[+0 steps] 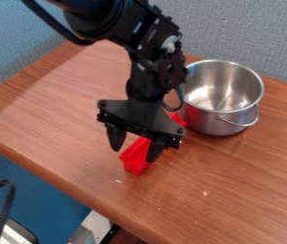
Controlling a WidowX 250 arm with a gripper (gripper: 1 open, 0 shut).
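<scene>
My black gripper hangs in the middle of the camera view with its two fingers spread apart, pointing down over a red object on the wooden table. The red object shows below and between the fingers, and again behind the gripper at upper right; its middle is hidden by the gripper. Whether either finger touches it I cannot tell. A steel pot stands upright behind and to the right of the gripper.
The wooden table is clear to the left and at the front right. Its near left edge drops to a blue surface, with a black cable at the lower left. Grey-blue walls bound the back.
</scene>
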